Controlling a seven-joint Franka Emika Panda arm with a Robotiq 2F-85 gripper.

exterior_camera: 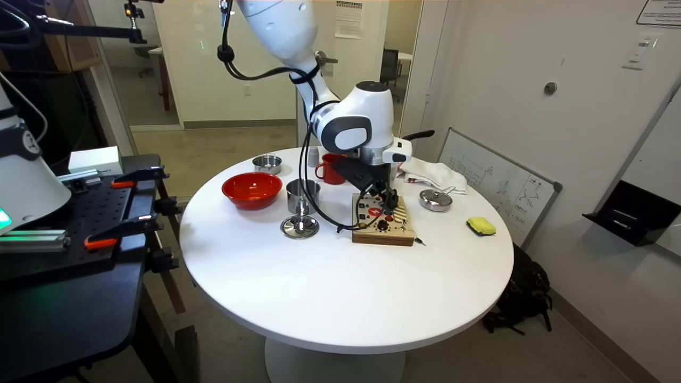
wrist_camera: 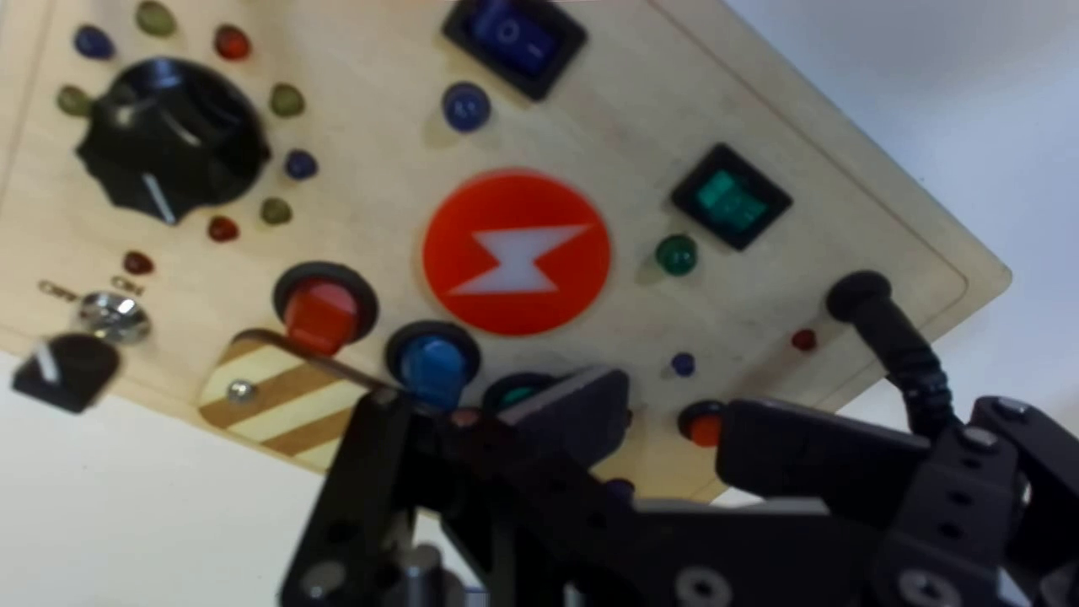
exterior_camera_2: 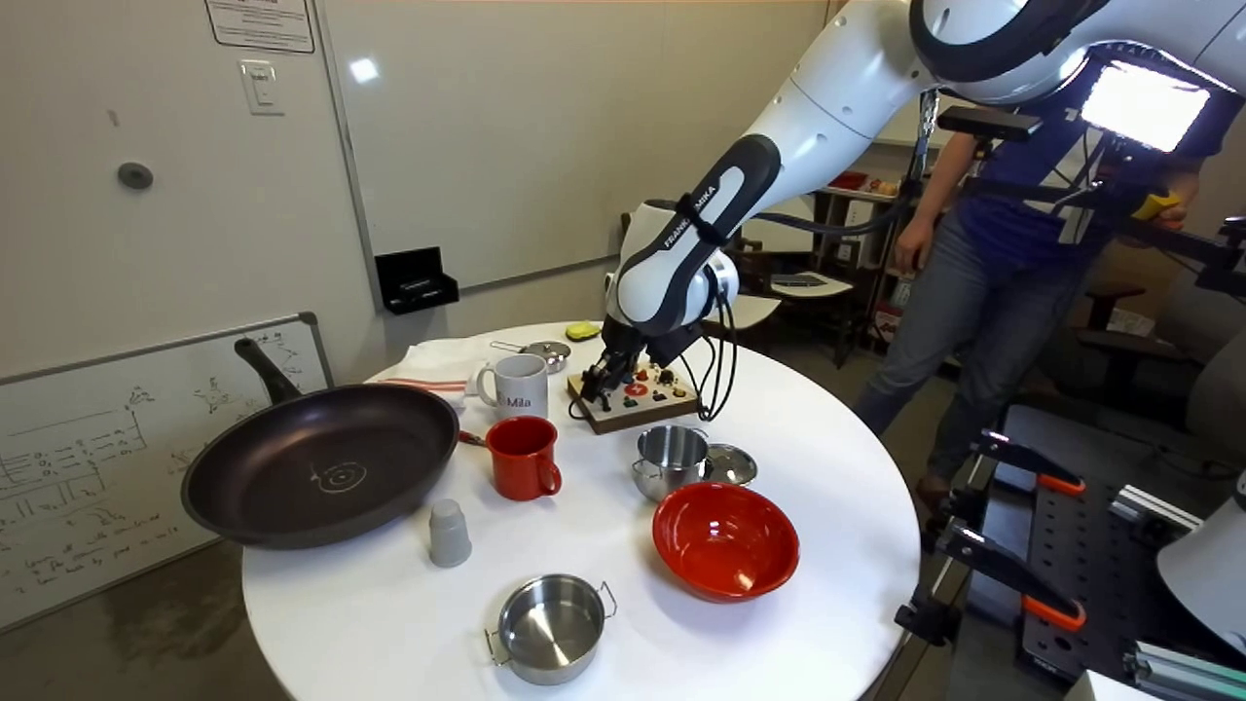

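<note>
A wooden switch board (exterior_camera: 383, 237) with buttons, knobs and rocker switches lies on the white round table. My gripper is low over one edge of it, pointing down. Its fingers stand apart and nothing is held between them. In the wrist view the left finger pad (wrist_camera: 592, 415) covers part of a green button (wrist_camera: 516, 389), beside a blue button (wrist_camera: 432, 369). Close to the right finger is an orange button (wrist_camera: 703, 428). Whether either finger touches the board cannot be told. A red round emblem (wrist_camera: 517, 252) marks the board's middle.
Near the board are a steel pot (exterior_camera_2: 672, 458), its lid (exterior_camera: 299, 227), a red bowl (exterior_camera_2: 726, 543), a red mug (exterior_camera_2: 522, 456) and a white mug (exterior_camera_2: 520, 386). A black pan (exterior_camera_2: 327, 467) sticks out over the edge. The table's front (exterior_camera: 345, 287) is clear.
</note>
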